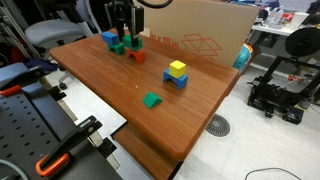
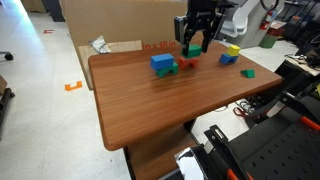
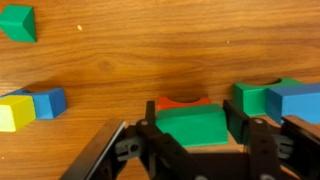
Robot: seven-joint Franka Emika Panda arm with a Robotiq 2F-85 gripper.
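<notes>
My gripper is shut on a green block [image 3: 196, 129], which sits between its fingers in the wrist view. Directly beyond the block's edge shows a red arch block [image 3: 178, 102], partly covered by it. In exterior view 2 the green block [image 2: 195, 50] appears just above the red arch [image 2: 187, 63]; whether they touch, I cannot tell. Beside them a blue block [image 2: 162, 62] lies on a green arch [image 2: 168, 70]. Toward the other side, a yellow block [image 1: 177, 69] rests on a blue arch [image 1: 175, 82]. A loose green triangular block [image 1: 152, 100] lies on the table alone.
The wooden table [image 1: 190, 110] has free room toward its front and on the blue-green stack's far side. A cardboard panel [image 1: 215, 30] stands along the back edge. Black equipment [image 1: 40, 135] is in front of the table.
</notes>
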